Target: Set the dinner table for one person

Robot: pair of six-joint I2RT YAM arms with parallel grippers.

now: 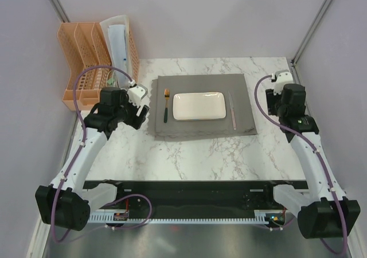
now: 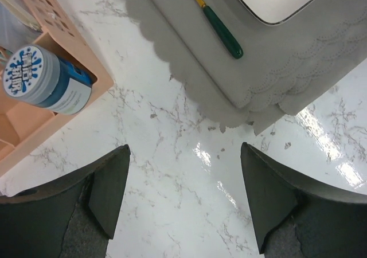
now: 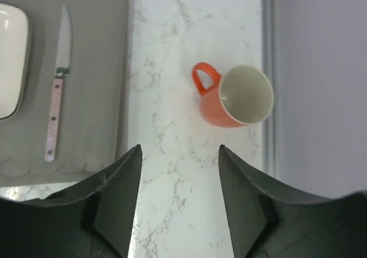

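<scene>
A grey placemat (image 1: 163, 133) lies flat on the marble table, with a white rectangular plate (image 1: 199, 106) at its centre. To the plate's left is a fork (image 1: 166, 106) with a dark green handle; a knife (image 1: 232, 112) with a pale pink handle lies to its right. Off the mat's right edge, an orange mug (image 3: 218, 109) with a cream inside shows in the right wrist view, hidden by the arm from above. My right gripper is open and empty, its fingertips short of the mug. Over bare marble beside the mat's left edge, my left gripper is open and empty.
A peach-coloured rack (image 1: 86, 57) holding a white-and-blue item stands at the back left. In the left wrist view it also holds a blue jar (image 2: 46, 80). Grey walls border the table. Marble in front of the mat is clear.
</scene>
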